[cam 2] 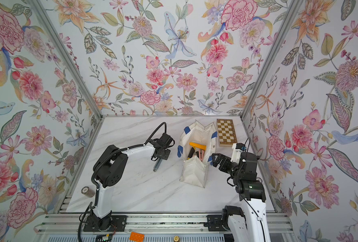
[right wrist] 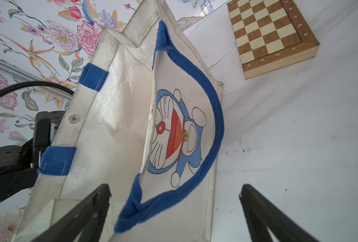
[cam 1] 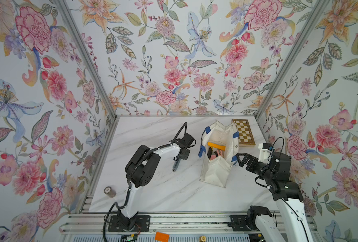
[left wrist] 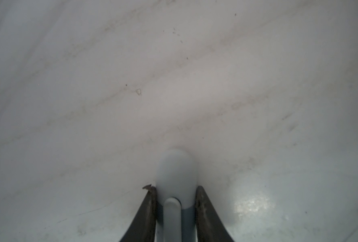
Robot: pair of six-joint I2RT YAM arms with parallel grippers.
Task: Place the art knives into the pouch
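Note:
The grey art knife (cam 1: 176, 165) lies on the marble table left of the pouch, its upper part hidden under the left arm's wrist. In the left wrist view my left gripper straddles the knife's rounded grey end (left wrist: 176, 171), with dark fingers (left wrist: 203, 209) close against both sides. The white pouch (cam 1: 214, 177) with blue trim stands with its mouth spread wide, and an orange item (cam 1: 216, 146) and other tools show inside. To the pouch's right, my right gripper is open and empty, the pouch's printed side wall (right wrist: 187, 177) beyond its fingers.
A wooden chessboard box (cam 1: 243, 132) lies behind the pouch to the right. One small round can (cam 1: 109, 191) stands at the table's front left. Bare marble (cam 1: 146, 131) stretches behind the left arm.

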